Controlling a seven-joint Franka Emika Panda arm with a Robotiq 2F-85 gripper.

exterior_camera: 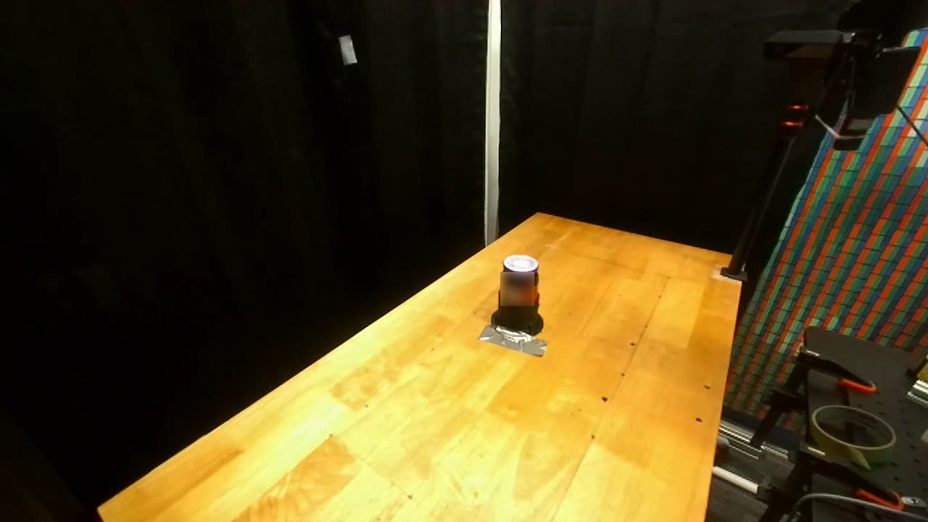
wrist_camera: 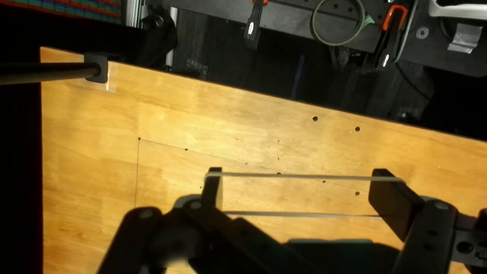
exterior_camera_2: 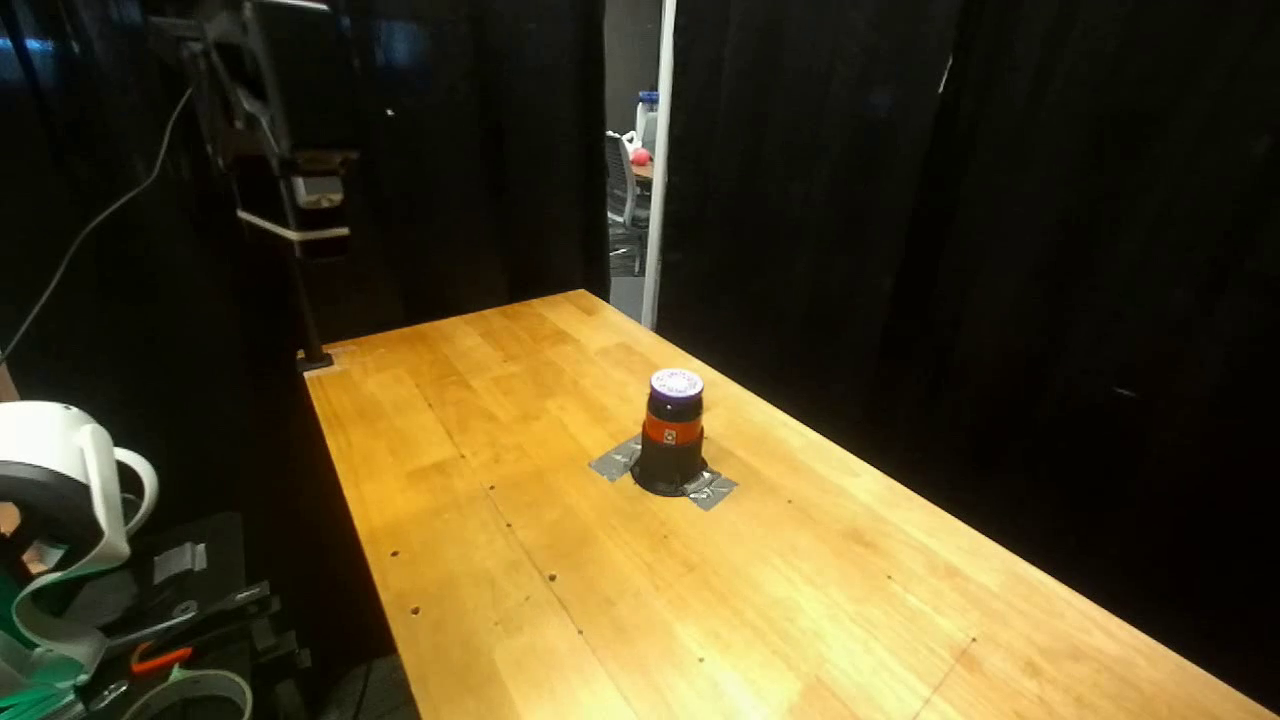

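A dark jar [exterior_camera: 519,280] with a white-topped, purple-edged lid and an orange label stands upright on the wooden table. Its lower part sits in a black round holder [exterior_camera_2: 669,468], which grey tape fixes to the tabletop. My gripper is open, its two black fingers [wrist_camera: 385,194] far apart. Pale bands stretch across the gap between them; otherwise only bare table shows behind. In exterior view 2 the arm's dark end [exterior_camera_2: 294,198] hangs high above the table's far left corner, well away from the jar. The jar is out of the wrist view.
Around the jar the wooden table [exterior_camera: 417,417] is clear. A thin black post [exterior_camera: 755,217] rises from one table corner. Beside the table, a dark cart [exterior_camera: 839,370] carries a tape roll [exterior_camera: 852,432] and orange-tipped clamps. Black curtains hang behind.
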